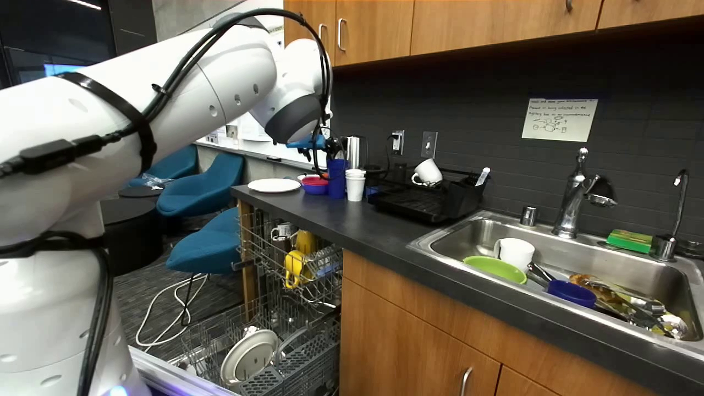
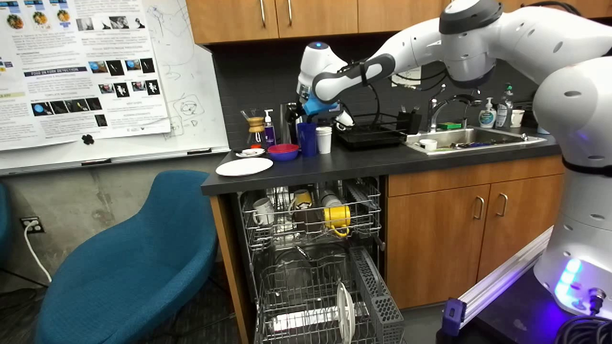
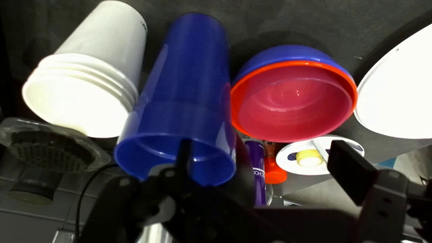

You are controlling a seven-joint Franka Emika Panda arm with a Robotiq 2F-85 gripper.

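On the counter's far end stands a tall blue cup [image 2: 307, 139], between a stack of white cups [image 2: 324, 140] and a red bowl nested in a blue bowl [image 2: 284, 152]. My gripper is open above these, its fingers wide apart. In the wrist view one dark finger [image 3: 185, 156] overlaps the mouth of the blue cup [image 3: 182, 93]; whether its tip is inside the rim cannot be told. The other finger [image 3: 350, 172] is past the red bowl [image 3: 293, 101], near a small white dish [image 3: 322, 143]. Nothing shows gripped.
A white plate [image 2: 244, 166] lies by the counter's left edge. Behind the cups are a soap bottle [image 2: 269, 127] and a glass coffee maker [image 2: 256, 133]. A dish rack [image 1: 422, 201] and the sink [image 1: 455, 238] lie rightward. Below, the dishwasher's upper rack [image 2: 275, 228] holds several mugs.
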